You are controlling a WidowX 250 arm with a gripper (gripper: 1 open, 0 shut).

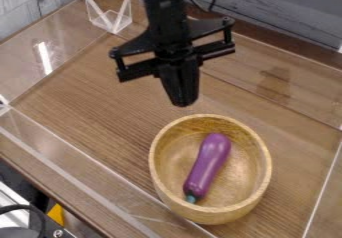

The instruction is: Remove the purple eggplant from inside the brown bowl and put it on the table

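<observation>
The purple eggplant (209, 163) lies lengthwise inside the brown bowl (166, 164), its teal stem end toward the bowl's near wall. My black gripper (183, 96) hangs above the table, up and to the left of the bowl in the camera view. Its fingers are shut together and hold nothing. A clear gap separates the fingertips from the eggplant, which is fully visible. The arm hides part of the table behind it.
Bare wooden table (87, 112) spreads to the left of the bowl, with less free room at the right. A clear plastic holder (110, 14) stands at the back left. Black cables (30, 218) lie at the lower left corner.
</observation>
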